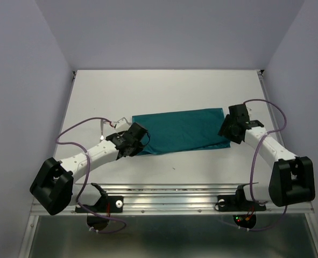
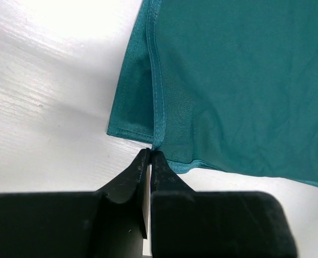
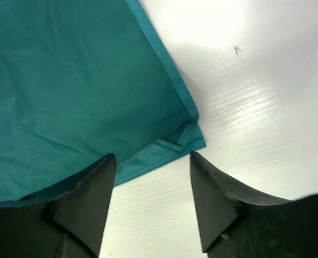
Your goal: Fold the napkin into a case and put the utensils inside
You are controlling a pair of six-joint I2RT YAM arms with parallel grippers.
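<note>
The teal napkin (image 1: 183, 129) lies folded as a long strip across the middle of the table. At its near left corner my left gripper is shut on the edge of the upper layer, with the lower layer showing beside it on the left. Over the near right corner my right gripper is part open, and nothing shows between its fingers. Below them, the right end's upper layer stops short, leaving a strip of the lower layer bare. The utensils (image 1: 101, 129) lie left of the napkin, partly hidden by the left arm.
White table (image 1: 164, 88) is clear behind the napkin and in front of its middle. A metal rail (image 1: 164, 188) runs along the near edge. Walls stand at the left, right and back.
</note>
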